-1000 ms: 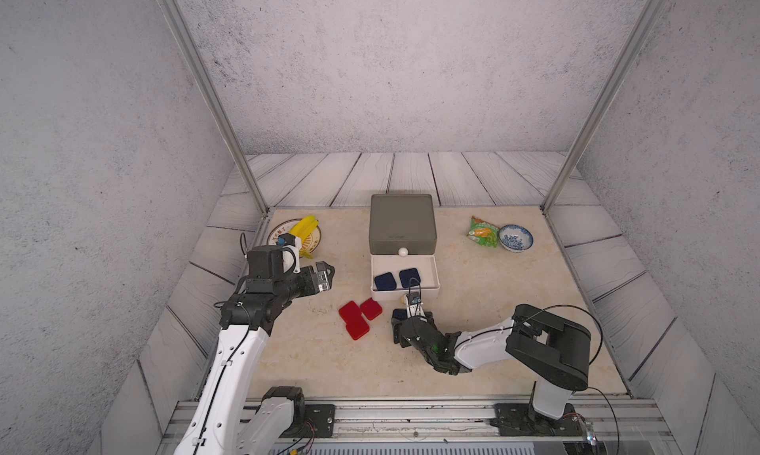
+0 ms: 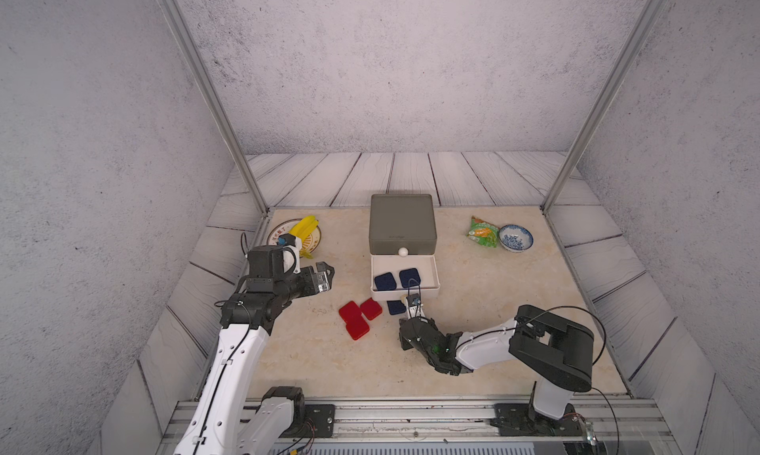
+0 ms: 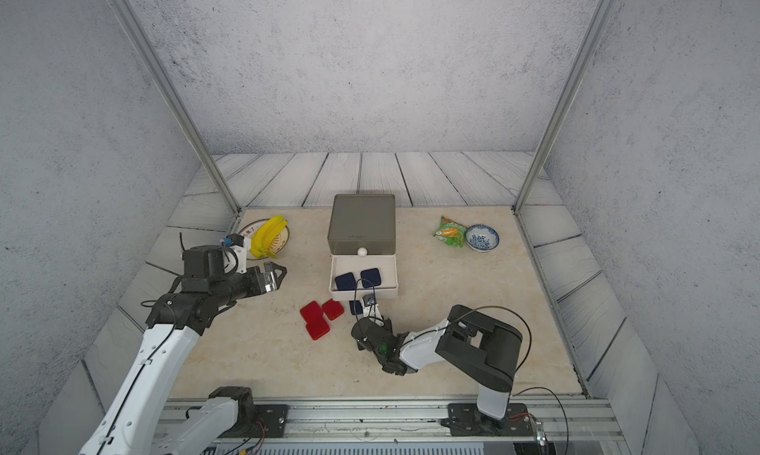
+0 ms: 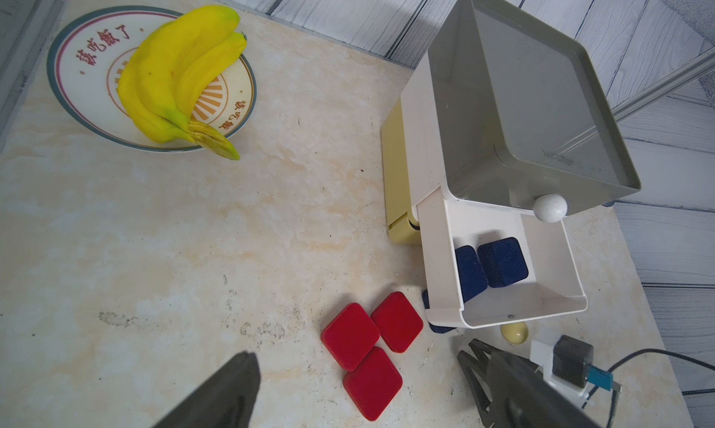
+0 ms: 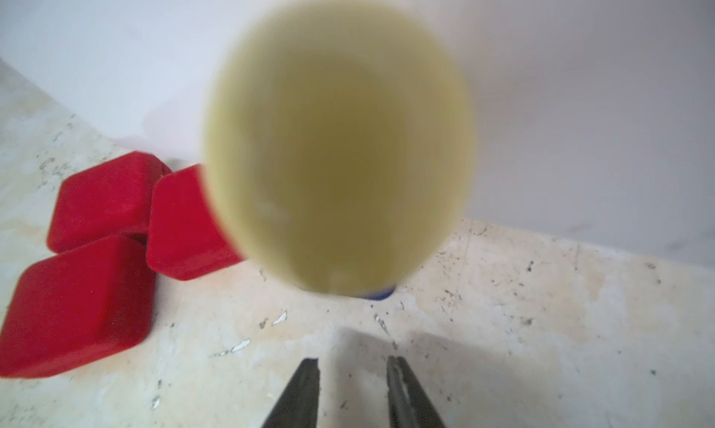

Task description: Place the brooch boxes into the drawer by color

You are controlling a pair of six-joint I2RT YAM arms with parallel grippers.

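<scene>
A white drawer [image 4: 551, 286] stands pulled out below the grey top [image 2: 402, 221], holding two navy boxes [image 2: 384, 280] [image 2: 409, 276]. A third navy box [image 2: 396, 307] lies on the table just before it, partly hidden. Three red boxes [image 4: 350, 337] [image 4: 397, 320] [image 4: 372, 383] lie together to its left. My right gripper is low beside the drawer front, under a blurred yellow knob [image 5: 339, 145]; its fingertips show a narrow gap, and what lies between is unclear. My left gripper [image 2: 323, 276] hangs open over the left side.
A plate [image 4: 82, 70] with bananas [image 4: 171, 70] is at the back left. A green packet [image 2: 483, 231] and blue-patterned bowl [image 2: 515, 238] sit at the back right. Table space is clear right of the drawer.
My right arm is slightly further right than a second ago, and more of the navy box before the drawer shows. The left arm is unchanged.
</scene>
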